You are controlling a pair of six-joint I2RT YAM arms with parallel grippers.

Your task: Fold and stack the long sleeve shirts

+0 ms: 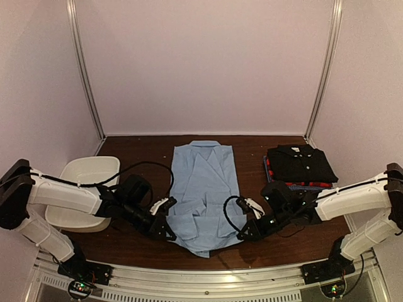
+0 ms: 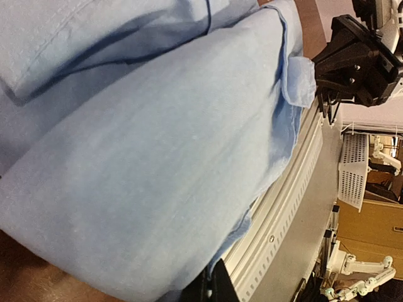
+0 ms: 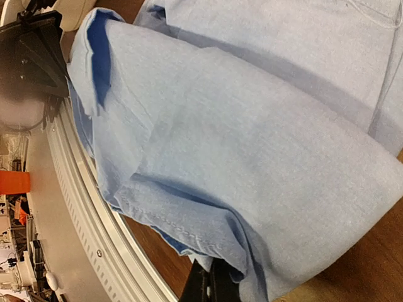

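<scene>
A light blue shirt [image 1: 203, 170] lies in the middle of the table, collar toward the back wall. Its near part bulges forward in loose folds between the two arms. At the near left edge my left gripper [image 1: 171, 236] is shut on the cloth; in the left wrist view, fabric runs into its fingertips [image 2: 209, 281]. My right gripper [image 1: 240, 236] is likewise shut at the near right edge, and the right wrist view shows a gathered fold of the shirt [image 3: 214, 236] at its fingertips. Cloth covers part of both fingers.
Folded shirts, a black one [image 1: 302, 162] on top, form a stack at the right, partly behind the right arm. A white bin [image 1: 88, 170] stands on the left, partly covered by the left arm. The table's metal front rail [image 1: 208, 277] lies close to both grippers.
</scene>
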